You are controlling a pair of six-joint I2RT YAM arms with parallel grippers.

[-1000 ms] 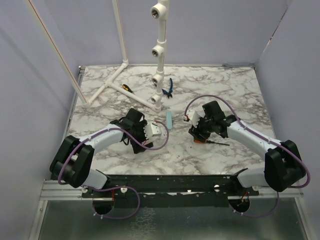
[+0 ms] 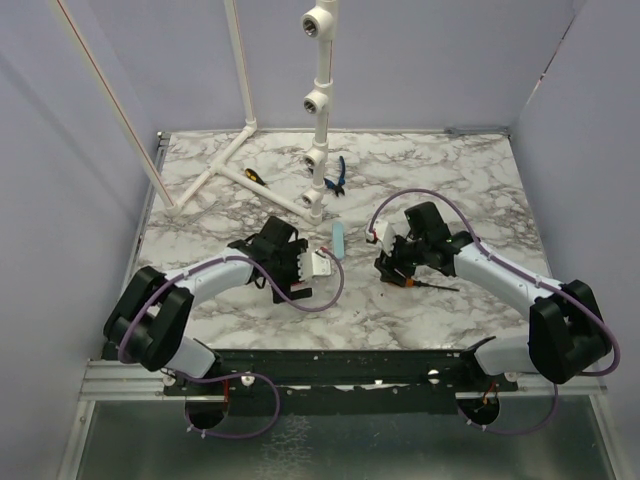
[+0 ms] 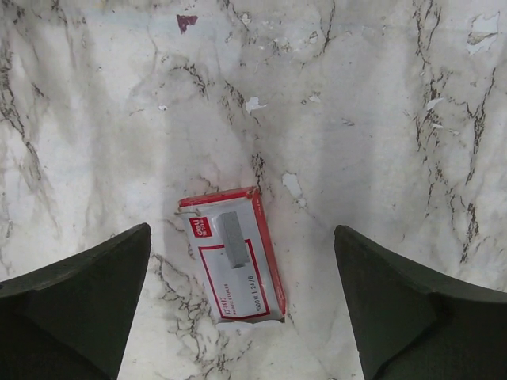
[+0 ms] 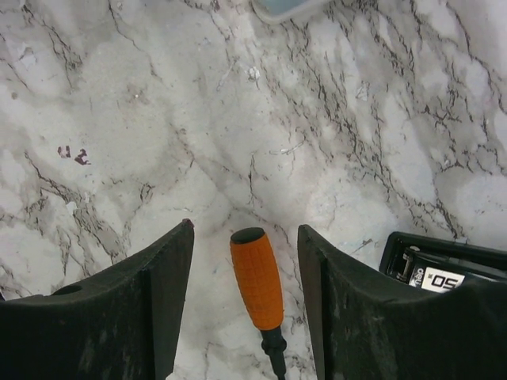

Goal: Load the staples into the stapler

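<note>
A red and white staple box (image 3: 226,289) lies flat on the marble top, seen in the left wrist view with a small grey strip on it. My left gripper is open above it, one finger to each side and nothing held. In the right wrist view, a black stapler (image 4: 424,277) shows only in part, outside my right gripper and partly behind a finger. My right gripper stands part open, with bare table and an orange screwdriver handle (image 4: 260,289) seen below the gap. Nothing is between its fingers.
A pale blue block (image 2: 338,240) lies between the arms. Blue-handled pliers (image 2: 336,186) and a yellow-black tool (image 2: 254,176) lie farther back, near a white pipe stand (image 2: 270,193). The front middle of the table is clear.
My left gripper has shifted to the right. The right arm has barely moved; less of the screwdriver handle shows now.
</note>
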